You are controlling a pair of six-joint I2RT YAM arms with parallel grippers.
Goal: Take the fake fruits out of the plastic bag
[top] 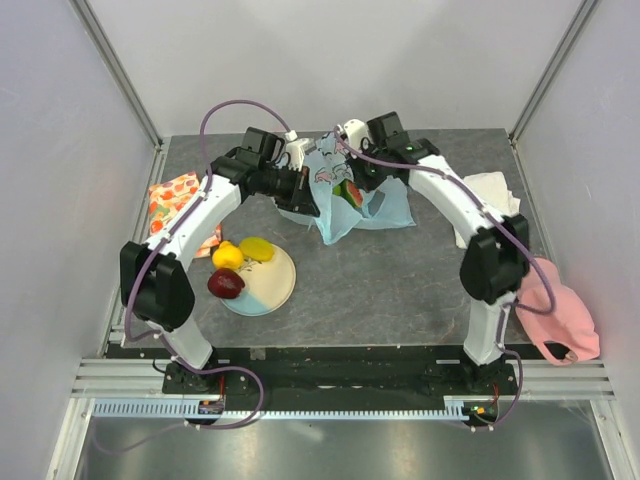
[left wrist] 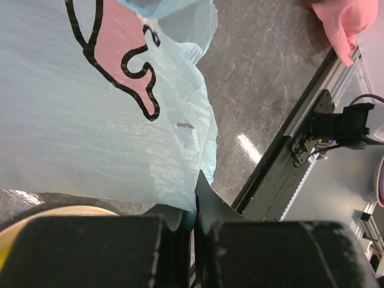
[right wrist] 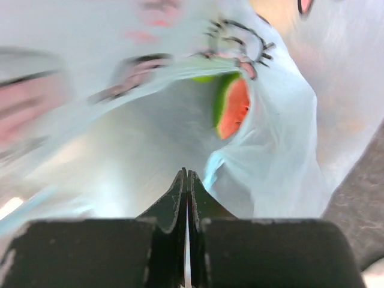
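A light blue plastic bag (top: 340, 222) lies toward the back of the table, its mouth facing forward. Its rim is pinched by my left gripper, which is shut on the film. Inside the bag, a watermelon slice (right wrist: 233, 107) with red flesh and green rind shows in the right wrist view, a bit of green beside it. My right gripper is shut with nothing between its fingers, at the bag's mouth, and the slice lies beyond its tips. From above, the right gripper (top: 368, 186) partly covers the slice (top: 350, 193).
A round plate (top: 285, 290) at front left carries a yellow fruit (top: 227, 255), a mango-like fruit (top: 256, 249) and a dark red fruit (top: 226, 284). White cloth (top: 488, 199) and a pink cap (top: 560, 315) lie right. An orange patterned cloth (top: 172, 202) is at left. Front centre is clear.
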